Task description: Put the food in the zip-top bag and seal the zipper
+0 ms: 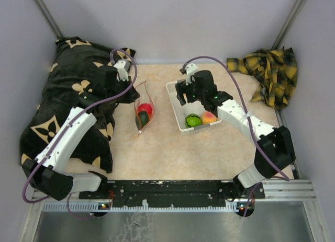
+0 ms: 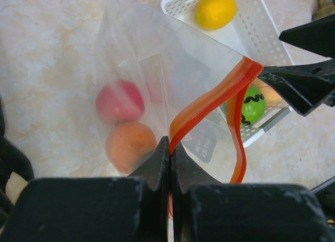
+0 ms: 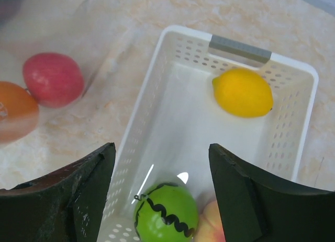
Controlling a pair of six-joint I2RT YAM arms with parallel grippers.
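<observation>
My left gripper (image 1: 132, 95) is shut on the orange zipper edge of the clear bag (image 2: 131, 54), which holds a red fruit (image 2: 119, 101), an orange fruit (image 2: 130, 148) and a dark green item (image 1: 141, 120). My right gripper (image 1: 183, 93) hangs open over the white bin (image 3: 172, 116), nothing between its fingers. In the bin are a lemon (image 3: 242, 92), a green pepper-like item (image 3: 165, 214) with a dark wavy marking, and a peach (image 1: 208, 117).
A dark patterned cloth (image 1: 42, 127) lies along the left, a yellow plaid cloth (image 1: 272, 75) at the back right. The table (image 1: 152, 158) is clear at the front.
</observation>
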